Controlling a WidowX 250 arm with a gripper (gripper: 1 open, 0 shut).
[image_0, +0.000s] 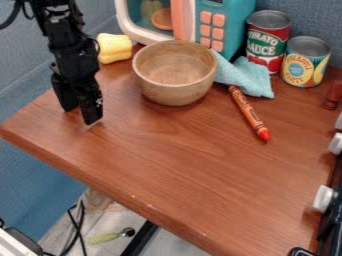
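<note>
My black gripper (80, 110) hangs low over the left part of the wooden table (187, 170), left of a wooden bowl (174, 80). Its fingers point down near the tabletop, and whether they hold anything is hard to tell. A yellow object (114, 48) lies behind the arm. An orange crayon (250, 115) lies right of the bowl beside a light blue cloth (243, 78).
A toy microwave (218, 25) stands at the back. Two cans (267, 45) and a small red bottle (333, 96) are at the back right. Black equipment lines the right edge. The front middle is clear.
</note>
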